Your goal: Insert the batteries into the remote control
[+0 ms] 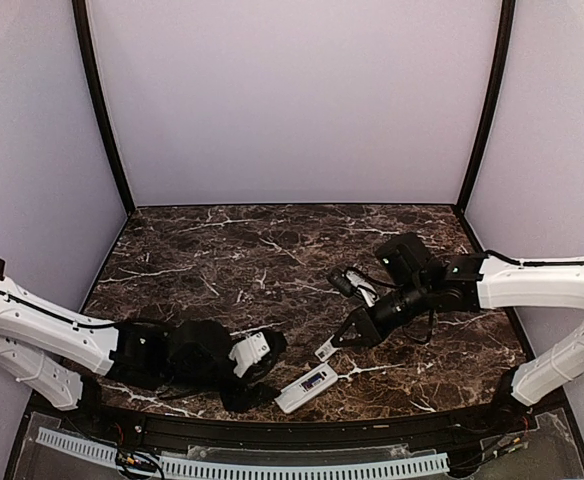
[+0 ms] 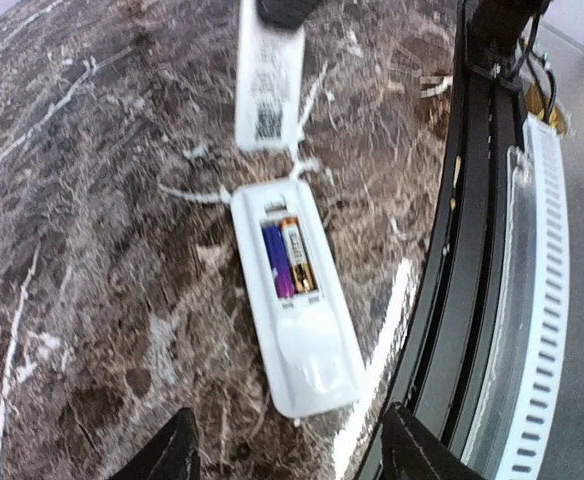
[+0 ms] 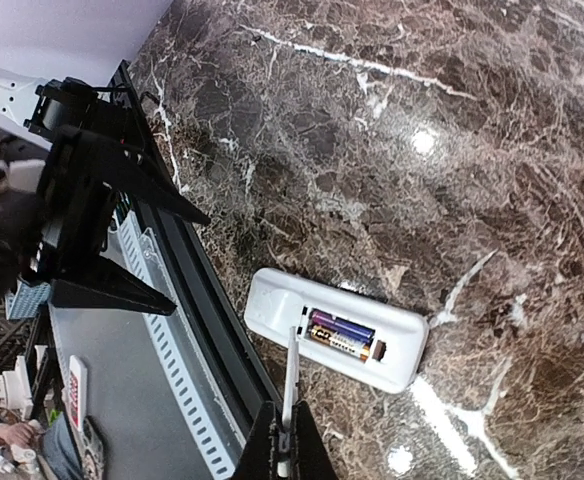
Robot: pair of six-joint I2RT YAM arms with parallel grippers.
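The white remote control (image 1: 307,388) lies on the marble table near its front edge, its battery bay open upward. Inside the bay, a purple battery (image 2: 279,262) and a black-and-gold battery (image 2: 297,255) lie side by side. My right gripper is shut on a thin white battery cover, seen edge-on in the right wrist view and held above the table beyond the remote. Low at the remote's near-left end, my left gripper stands open; bare table shows between its fingers, with the remote just ahead.
A dark rail (image 1: 302,432) and a perforated white strip (image 1: 302,467) run along the front edge, close to the remote. The marble table (image 1: 242,250) behind both arms is clear.
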